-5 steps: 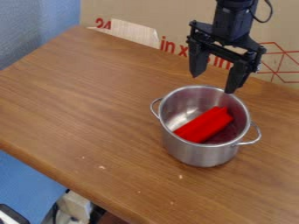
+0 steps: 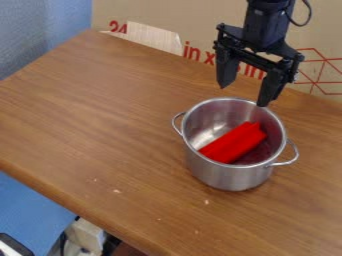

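Observation:
A steel pot (image 2: pixel 223 175) with two loop handles stands on the right half of the wooden table. Inside it lies a red oblong block (image 2: pixel 233 142), resting on the bottom. My black gripper (image 2: pixel 246 88) hangs from the top of the view just over the pot's back rim, fingers spread wide and open, with nothing between them.
The wooden table (image 2: pixel 94 120) is bare to the left and in front of the pot. A cardboard panel with red print (image 2: pixel 194 35) stands along the back edge. A blue-grey surface (image 2: pixel 30 30) lies beyond the table's left edge.

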